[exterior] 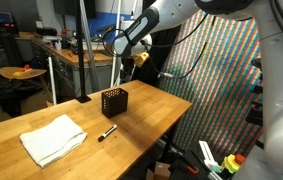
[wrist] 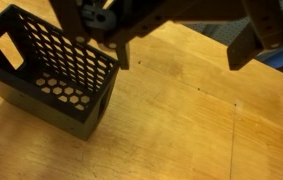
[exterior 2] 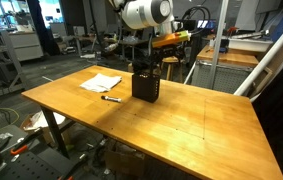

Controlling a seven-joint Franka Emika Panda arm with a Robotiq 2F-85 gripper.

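A black basket with perforated sides (exterior: 114, 102) stands upright on the wooden table. Looking down in the wrist view, I see the inside of the basket (wrist: 56, 75) at the left, with only its holed floor showing. My gripper is open, its fingers wide apart and bare wood visible between them. It hangs above the table beside the basket's rim, not around it. A white cloth (exterior: 53, 140) lies flat toward the near left. Between cloth and basket lies a small dark marker-like object (exterior: 107, 133), pale along part of its length in the second exterior view.
The table (exterior 2: 196, 120) is clear on the basket's other side, out to its far end. Behind it stand a stool (exterior: 26, 73) and wooden benches (exterior: 71, 55). Cables hang along the arm.
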